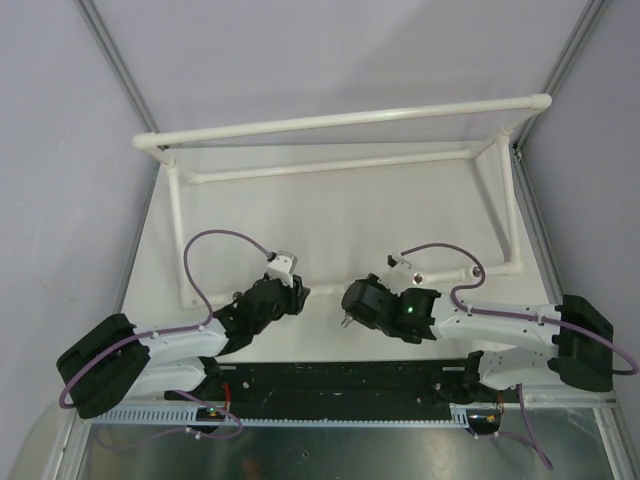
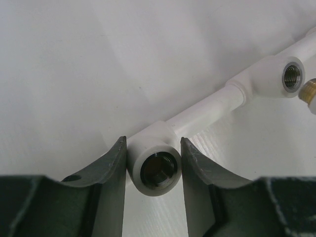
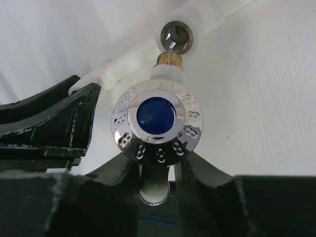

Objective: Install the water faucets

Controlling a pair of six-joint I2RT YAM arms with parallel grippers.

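Observation:
In the left wrist view my left gripper is closed around a white pipe tee point(image 2: 148, 143) whose dark socket faces the camera. Further along that pipe, a threaded tee opening point(image 2: 291, 76) faces a brass fitting point(image 2: 308, 91) at the right edge. In the right wrist view my right gripper holds a chrome faucet point(image 3: 157, 123) with a blue cap, its brass threaded end just below a tee's metal-lined opening point(image 3: 176, 35). The top view shows both grippers point(image 1: 288, 288) at the front rail of the white pipe frame.
The frame's upper rail point(image 1: 340, 115) spans the back, with side posts left and right. The white board point(image 1: 330, 220) inside the frame is clear. In the right wrist view the black left gripper sits close at left.

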